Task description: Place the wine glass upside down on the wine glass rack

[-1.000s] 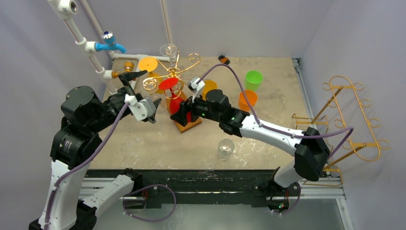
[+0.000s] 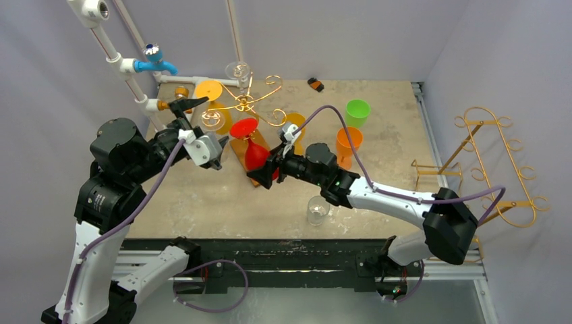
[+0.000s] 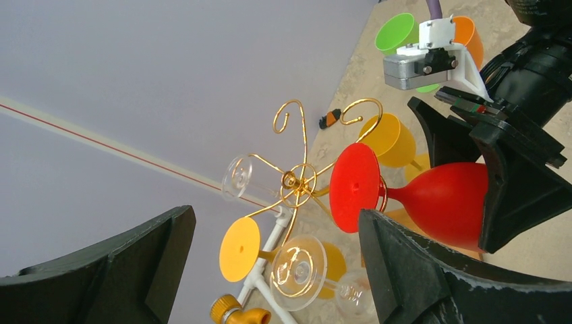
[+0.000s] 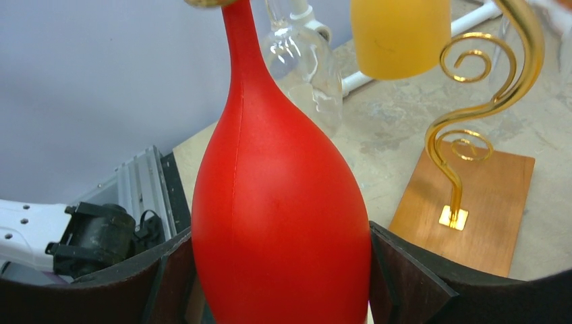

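Observation:
The red wine glass is upside down, base up, with my right gripper shut around its bowl. In the right wrist view the red bowl fills the space between the fingers. The golden rack stands on a wooden base. One of its golden loops shows just under the glass's red base, close to the stem; whether the loop bears any weight cannot be told. My left gripper is open and empty, left of the rack, its fingers spread wide in its own wrist view.
A yellow glass and clear glasses hang upside down on the rack. Green and orange glasses stand to the right; a clear glass is near the front. Pipes line the back left. The front left table is clear.
My right gripper and the red glass have shifted slightly right and toward the table's front. The left arm has barely moved and its gripper stays open.

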